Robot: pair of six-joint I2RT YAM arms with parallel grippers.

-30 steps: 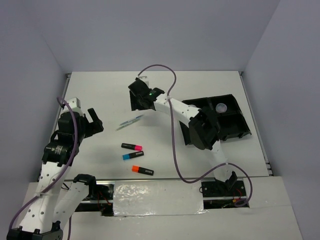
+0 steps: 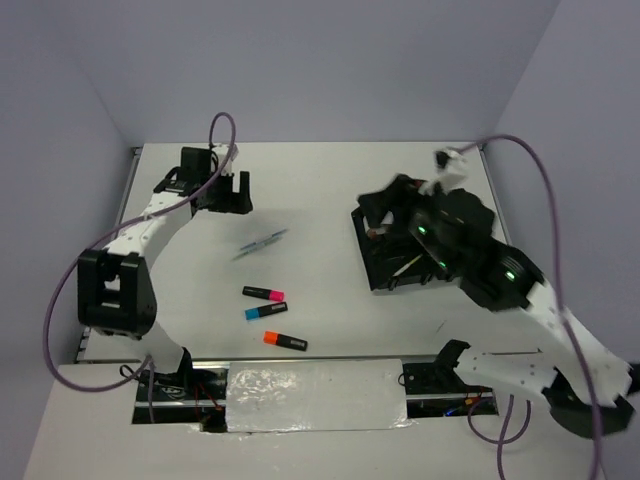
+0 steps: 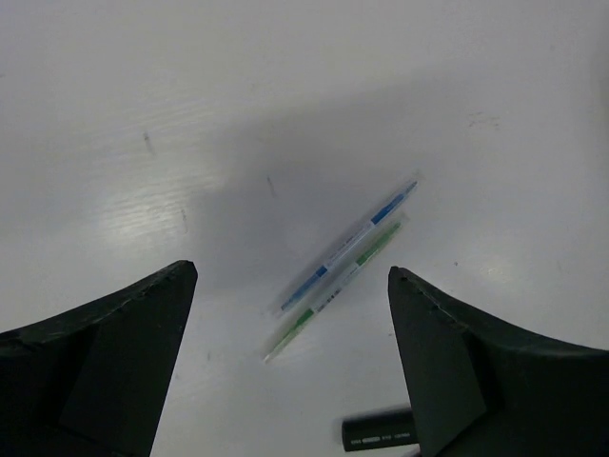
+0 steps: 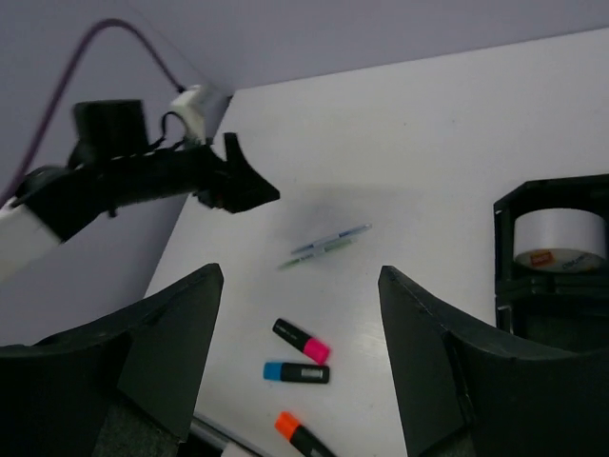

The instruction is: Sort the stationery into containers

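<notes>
Two pens, blue (image 3: pixel 350 242) and green (image 3: pixel 333 288), lie parallel mid-left on the white table. Below them are pink (image 4: pixel 299 338), blue (image 4: pixel 295 371) and orange (image 4: pixel 303 438) highlighters. My left gripper (image 2: pixel 234 192) is open above and left of the pens, nothing between its fingers. My right gripper (image 2: pixel 385 200) hangs over the black divided container (image 2: pixel 375 270), partly hiding it; its fingers stand apart in the right wrist view, with nothing seen between them. A white tape roll (image 4: pixel 558 234) sits in one compartment.
The table's back middle (image 2: pixel 300 175) is clear. Walls stand at left, right and back. The front rail runs below the highlighters.
My left gripper has moved toward the back and right, nearer the pens. The right arm has risen and swung right, from beside the pens to over the container.
</notes>
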